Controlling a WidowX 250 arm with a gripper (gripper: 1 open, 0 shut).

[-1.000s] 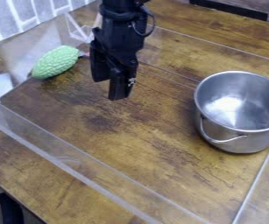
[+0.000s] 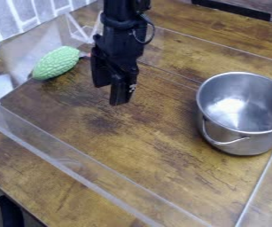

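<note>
A black arm reaches down from the top centre, its gripper hanging over the wooden table at upper middle, fingers pointing down. Whether it is open or shut is hard to make out. To its left lies a green corn-like toy with a pale bumpy surface, apart from the gripper. A steel pot with a wire handle stands at the right.
The table is clear in the middle and front. Transparent plastic edging runs along the left and right sides, and a white cloth covers the top-left corner.
The gripper has shifted very slightly; the toy and pot are unmoved.
</note>
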